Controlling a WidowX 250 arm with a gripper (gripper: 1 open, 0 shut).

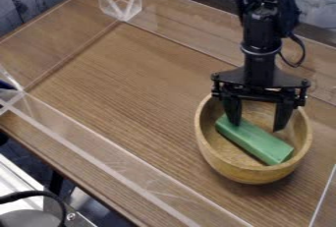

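A wooden bowl (247, 169) sits at the right of the table, holding a long green block (256, 142) that lies slanted inside it. The black gripper (257, 115) hangs from above into the back of the bowl, its fingers open and spread either side over the upper part of the bowl, near the block's far end. Whether it touches the block is hard to tell.
Bare wooden table (118, 84) fills the left and middle. Clear plastic pieces stand at the back left and along the left edge. A dark round object with a cable sits at the lower left corner.
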